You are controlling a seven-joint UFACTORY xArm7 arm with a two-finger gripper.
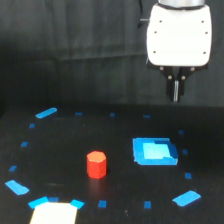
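Observation:
A red block with a hexagonal outline (96, 164) stands on the dark table, left of centre. To its right lies a blue-bordered square (137, 151) with a pale, light-blue and white middle. My gripper (176, 90) hangs high at the upper right, below the white arm body (179, 38), well above and behind the blue square. Its dark fingers merge with the black backdrop, so their spacing is too unclear to read. No object shows at the fingertips.
A cream-white piece with blue at its edge (54, 213) is cut off by the bottom of the view. Blue strips (186, 198) and small blue squares mark the black table. Bare table separates the red block from the blue-bordered square. A dark curtain (70, 60) hangs behind.

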